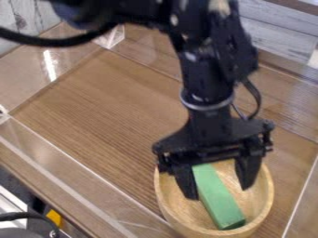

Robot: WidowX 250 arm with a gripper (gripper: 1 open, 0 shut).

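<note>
The black robot gripper (pixel 217 175) is open and reaches down into a round wooden bowl (pixel 176 219) at the lower right. A green rectangular block (pixel 222 206) lies in the bowl, its upper end close to or between the fingers, partly hidden by them. Whether they touch it I cannot tell.
The wooden table (pixel 99 121) is clear to the left of the arm. A small white object (pixel 108 37) stands at the back left, partly hidden by the arm. Clear edging runs along the left, with cables at the lower left corner.
</note>
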